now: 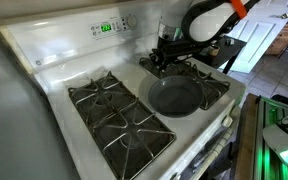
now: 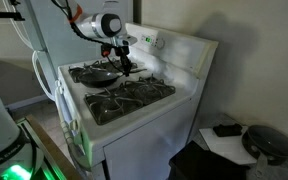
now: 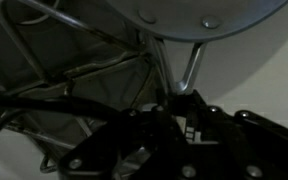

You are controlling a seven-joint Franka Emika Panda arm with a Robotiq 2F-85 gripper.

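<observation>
A dark round frying pan (image 1: pixel 176 97) rests over the right-hand burners of the white stove (image 1: pixel 74 65). In the second exterior view the pan (image 2: pixel 96 78) appears near the far end of the stovetop. My gripper (image 1: pixel 158 60) is at the pan's back side, toward the control panel. From the wrist view, the forked metal base of the pan's handle (image 3: pixel 191 66) runs from the riveted pan wall (image 3: pixel 209 10) into my gripper, which is shut on it. Dim light and the dark fingers hide the exact contact.
Black grates (image 1: pixel 124 125) on the left burners stand bare. Behind the burners rises the control panel (image 1: pixel 94 32). A wooden counter edge (image 1: pixel 246 140) lies in front. Off to the side, another dark pan (image 2: pixel 270 142) sits apart from the stove.
</observation>
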